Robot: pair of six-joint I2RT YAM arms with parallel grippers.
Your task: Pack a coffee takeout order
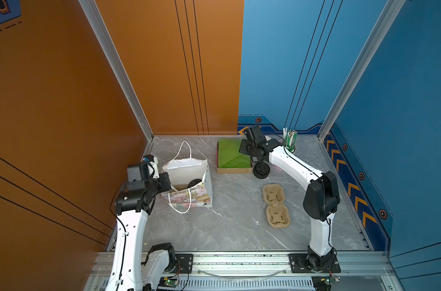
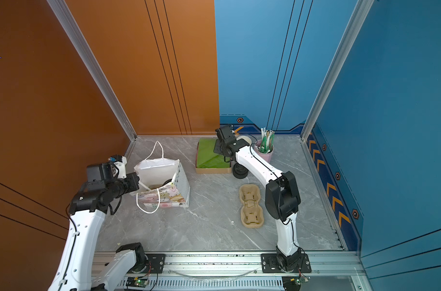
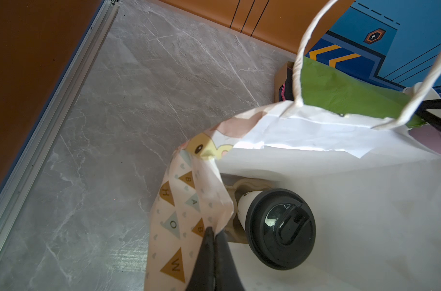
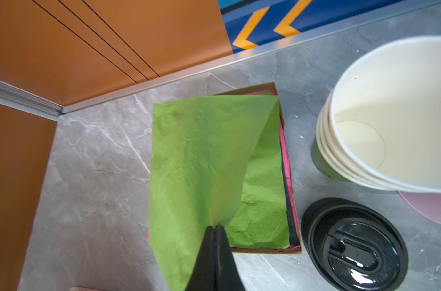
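Note:
The patterned paper bag [image 1: 198, 194] stands open at left, one handle up and the other hanging down. Its left rim is pinched by my left gripper, which is shut on it. Inside the bag, a cup with a black lid [image 3: 281, 230] sits in a cardboard holder [image 3: 240, 232], partly hidden by the bag wall. At the back middle, my right gripper is shut on a green paper sheet [image 4: 196, 160]. That sheet is bunched at the fingertips and raised over more green paper [image 4: 266, 208] in a shallow box [image 1: 234, 170].
White cups [image 4: 346, 177] are stacked right of the box, near black lids [image 4: 354, 247]. Behind the right arm, a pink container [image 2: 265, 156] holds straws [image 2: 267, 138]. An empty cardboard carrier [image 1: 277, 217] lies at front right. Clear tabletop separates bag and carrier.

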